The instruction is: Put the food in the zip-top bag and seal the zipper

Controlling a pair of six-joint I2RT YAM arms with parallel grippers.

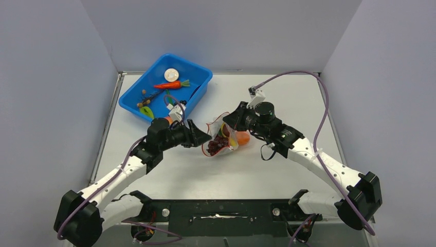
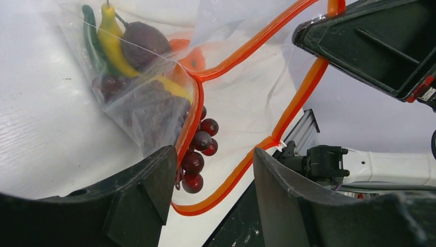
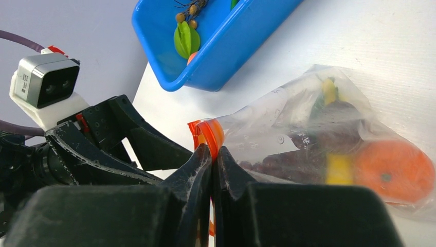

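The clear zip bag point(image 1: 221, 146) with orange rim holds grapes point(image 2: 193, 162), a yellow pepper point(image 2: 115, 43), a green vegetable, a dark round food and an orange fruit point(image 3: 391, 170). My right gripper is shut on the bag's orange rim, holding it raised. My left gripper stands open at the bag's mouth, with the lower rim between and beyond its spread fingers.
A blue bin point(image 1: 164, 59) at the back left holds a carrot point(image 1: 169, 85), a white round item and other pieces. The table is clear in front and at the back right.
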